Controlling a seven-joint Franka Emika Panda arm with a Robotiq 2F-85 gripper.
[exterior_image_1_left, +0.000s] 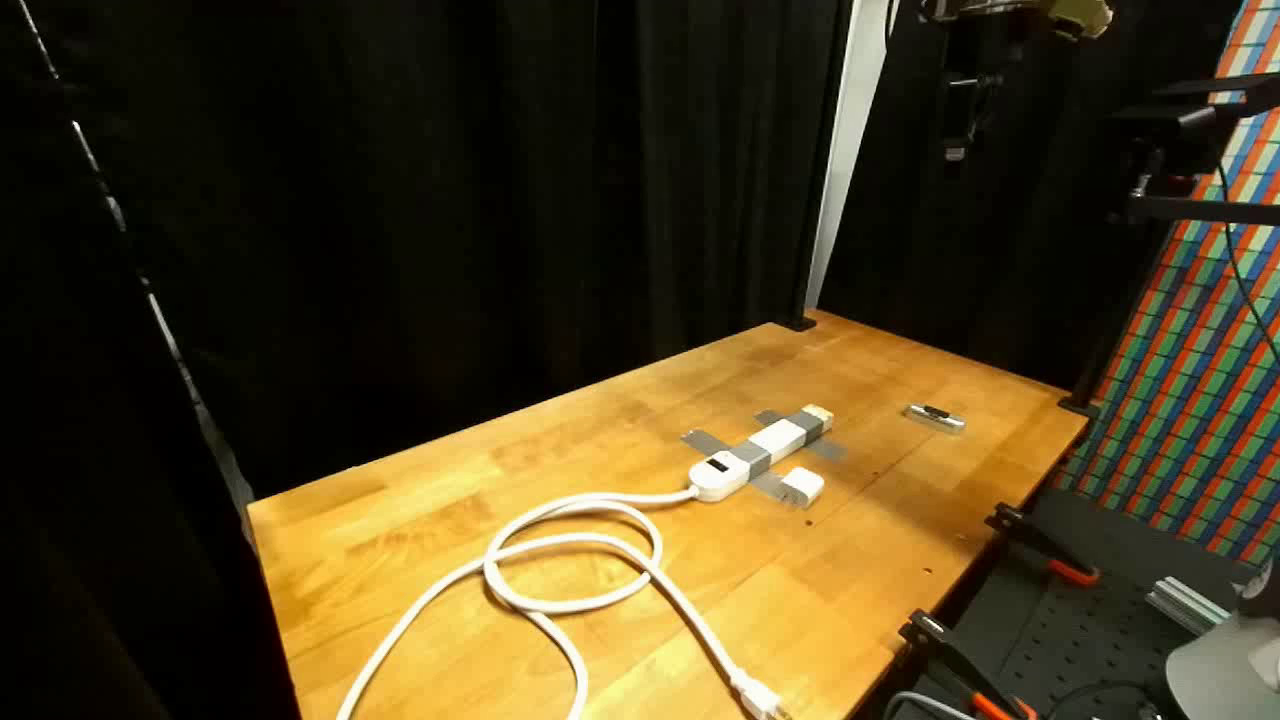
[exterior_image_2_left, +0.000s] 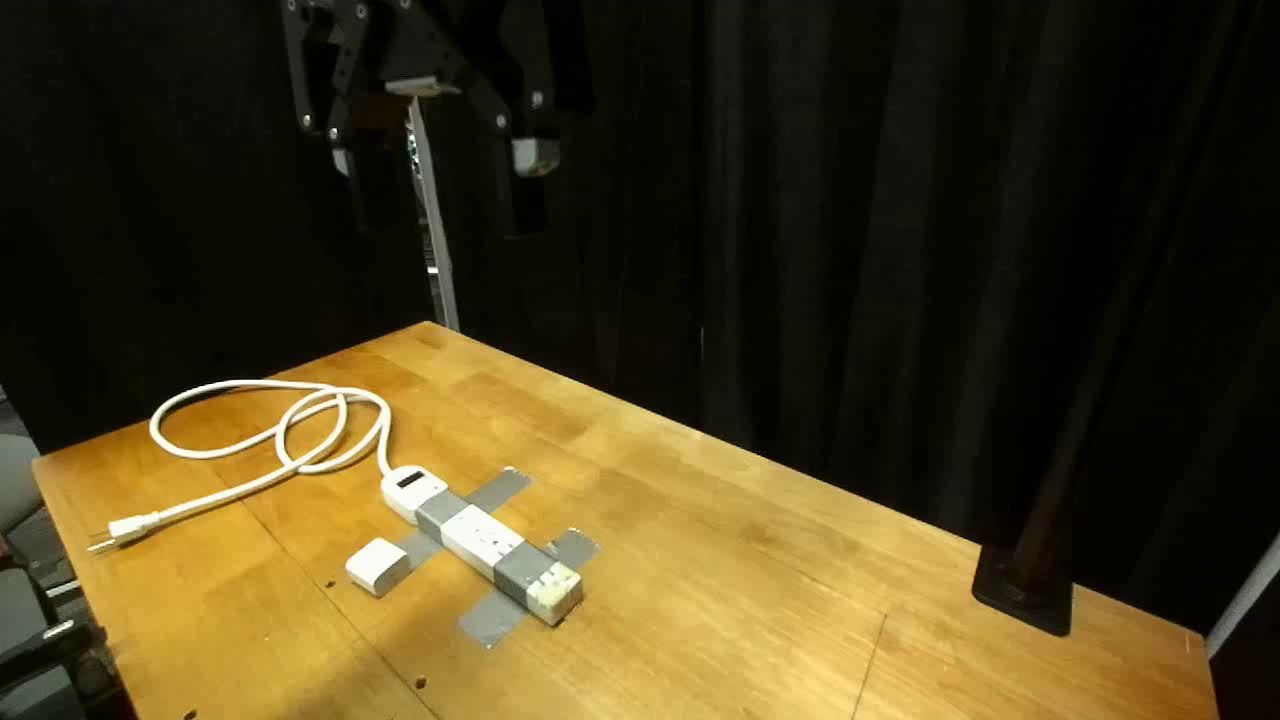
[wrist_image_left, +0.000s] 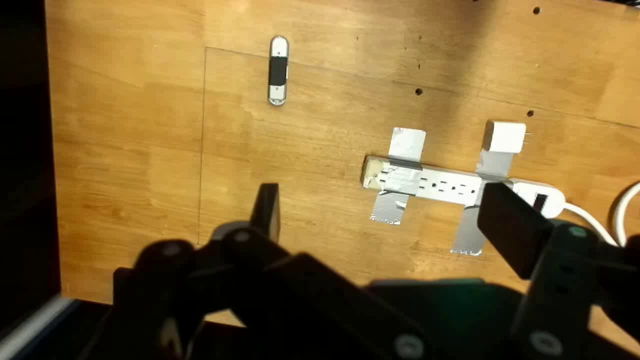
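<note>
Duct tape fixes a white power strip (wrist_image_left: 447, 185) flat to the wooden table. Beside it lies a white plug-in charger (wrist_image_left: 505, 137), partly over one tape strip, its prongs pointing right in the wrist view. Farther off is a small silver bar with a black middle (wrist_image_left: 278, 71); exterior view 1 has the same silver bar (exterior_image_1_left: 936, 418) near the table's right end. High above the table hangs my gripper (exterior_image_2_left: 444, 198), its fingers wide open and nothing between them. In the wrist view, the gripper frames the power strip's tape end from above.
The strip's white cord (exterior_image_1_left: 576, 540) lies coiled, ending in a plug (exterior_image_1_left: 758, 694) by the table's front edge. Orange-tipped clamps (exterior_image_1_left: 1044, 546) grip the side edge. A black post base (exterior_image_2_left: 1022, 590) stands at a corner. Wood around the silver bar is clear.
</note>
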